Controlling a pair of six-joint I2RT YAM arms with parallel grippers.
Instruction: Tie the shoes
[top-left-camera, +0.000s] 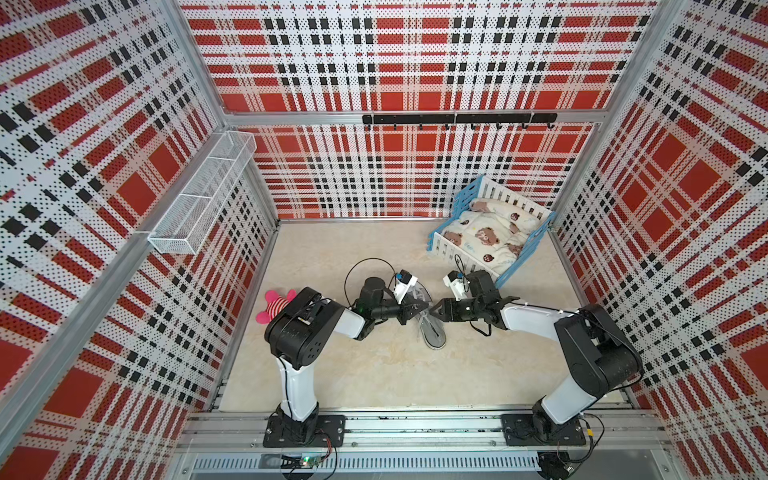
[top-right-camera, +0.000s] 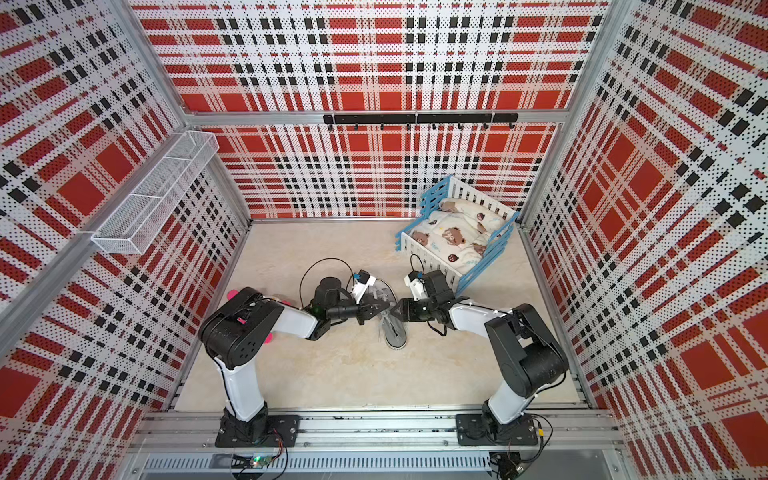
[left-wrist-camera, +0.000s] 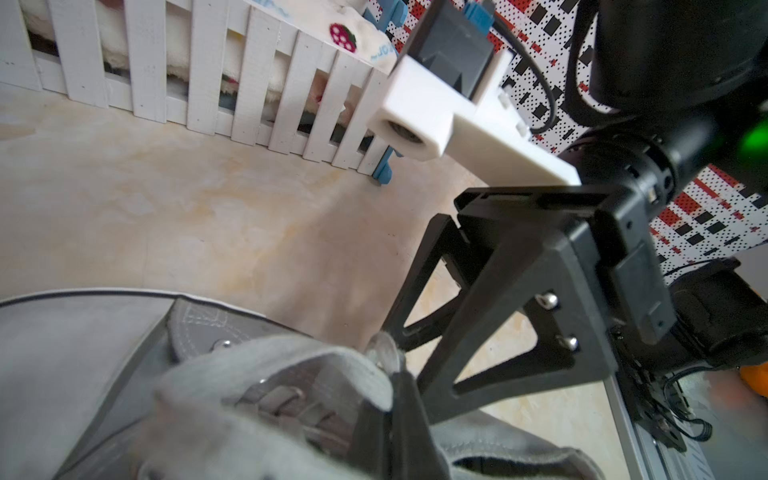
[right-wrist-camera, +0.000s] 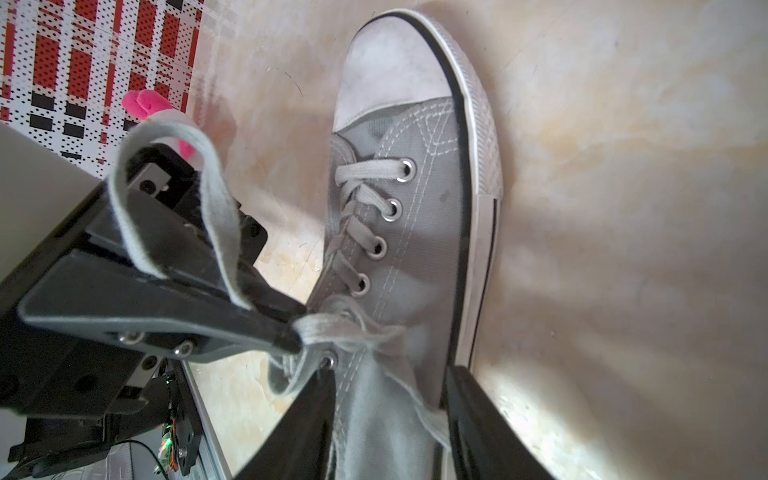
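A grey canvas shoe (right-wrist-camera: 416, 240) with a white toe cap lies on the table between my grippers. My left gripper (top-left-camera: 412, 308) sits over its lacing; in the right wrist view it is shut with a grey lace (right-wrist-camera: 328, 328) at its tips, and a loop of lace hangs over its body. My right gripper stands open over the shoe from the right, with a strand of lace crossing the space between its fingers.
A doll bed (top-left-camera: 512, 256) with a bear blanket stands at the back right. A pink striped toy (top-left-camera: 276, 306) lies at the left. A wire basket (top-left-camera: 192, 200) hangs on the left wall. The table front is clear.
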